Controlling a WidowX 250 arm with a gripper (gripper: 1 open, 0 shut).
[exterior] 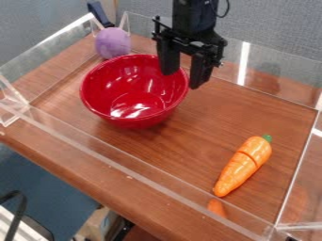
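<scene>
My black gripper (pixel 185 68) hangs over the back right of a red bowl (pixel 126 94), its two fingers spread apart with nothing visible between them. The bowl stands empty on the wooden table toward the left. An orange toy carrot (pixel 242 168) with a green tip lies at the front right. A purple round object (pixel 112 43) sits behind the bowl at the back left.
A clear low wall (pixel 266 87) borders the work area on the visible sides. The wooden surface (pixel 176 155) between bowl and carrot is bare. A dark blade-like item stands in the back left corner.
</scene>
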